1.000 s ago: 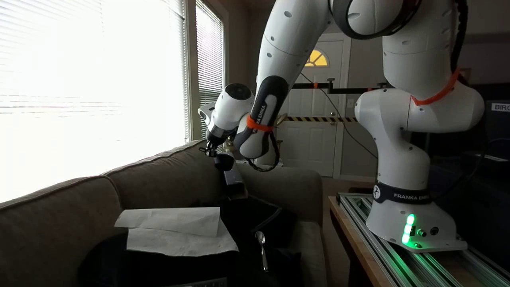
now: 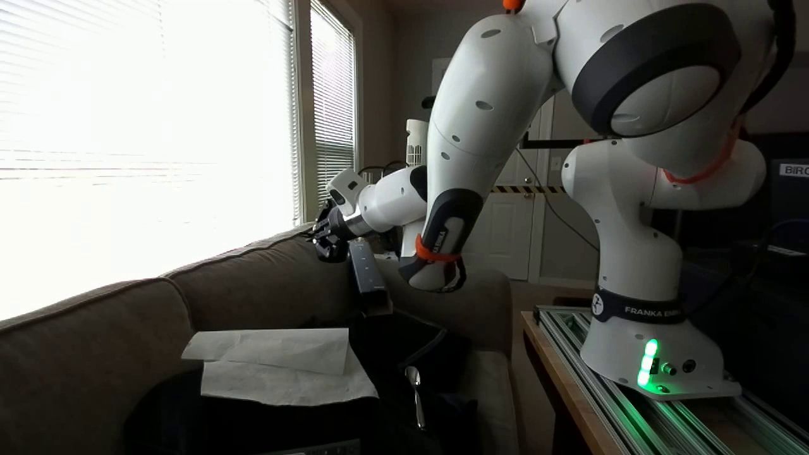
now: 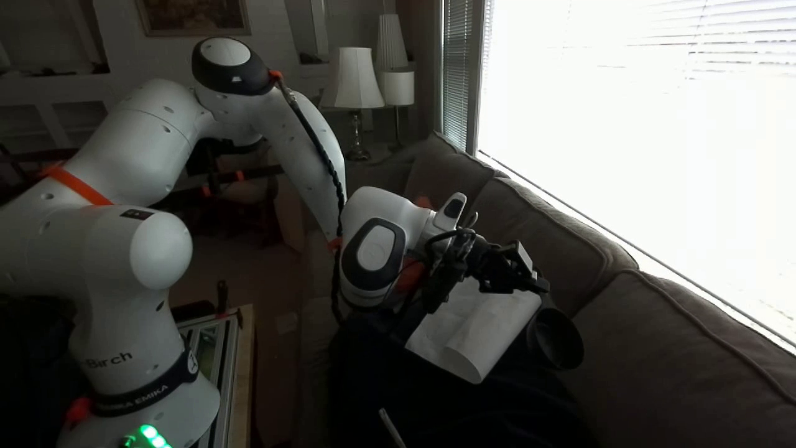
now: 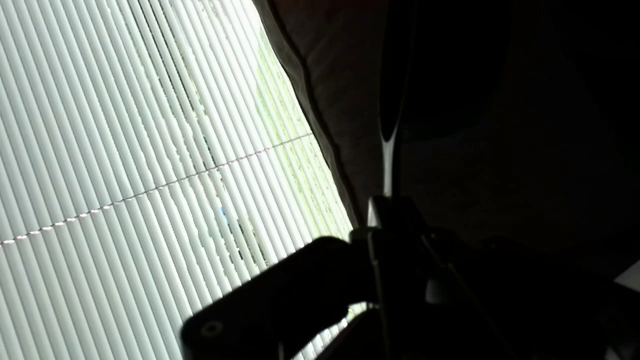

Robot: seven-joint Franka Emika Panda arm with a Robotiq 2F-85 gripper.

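Observation:
My gripper (image 3: 540, 285) is shut on the handle of a dark, round-headed utensil, which looks like a small pan or ladle. In exterior view 2 its dark round head (image 3: 556, 340) hangs below the fingers, in front of the couch back. The wrist view shows the thin pale handle (image 4: 388, 168) rising from the closed fingertips; the head beyond is nearly lost in darkness. Exterior view 1 has the gripper (image 2: 324, 236) above the couch back, close to a long dark box (image 2: 367, 269). How firmly the handle sits cannot be seen.
White paper sheets (image 2: 280, 375) lie on dark cloth on the couch, with a metal spoon (image 2: 416, 398) to their right. The couch back (image 2: 250, 280) runs beneath the bright window (image 2: 144, 136). Open space lies above the seat.
The arm has stretched lower and its wrist has turned, swinging the gripper slightly left in exterior view 1. The dark utensil moved with it; paper, spoon and box look unmoved.

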